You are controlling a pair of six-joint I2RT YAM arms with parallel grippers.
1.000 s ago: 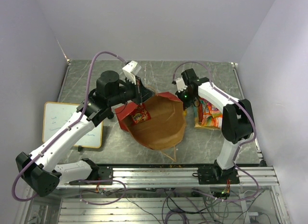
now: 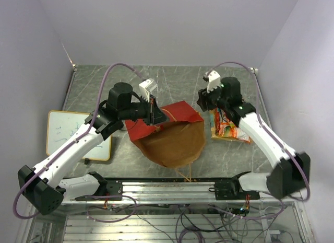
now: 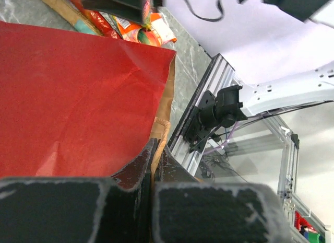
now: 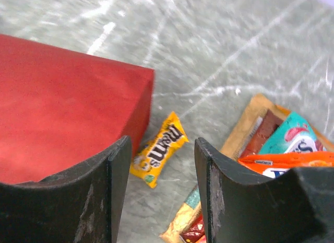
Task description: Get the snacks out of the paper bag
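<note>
The paper bag (image 2: 172, 144) lies mid-table, open toward the front, its red top (image 3: 78, 96) filling much of the left wrist view. My left gripper (image 2: 155, 117) is shut on the bag's paper handle at that top. My right gripper (image 2: 203, 99) hangs above the right of the bag, part open, fingers apart with nothing visible held. A yellow snack packet (image 4: 159, 151) lies beside the bag under the right gripper. More snack packets (image 2: 232, 129) lie in a pile to the right, partly hidden by the right arm.
A whiteboard (image 2: 57, 130) lies at the left. The back of the table is clear grey marble. Walls stand at back and both sides.
My left gripper and the bag's top moved toward the front, covering the red packet seen inside earlier. My right gripper moved right and the right arm swung outward.
</note>
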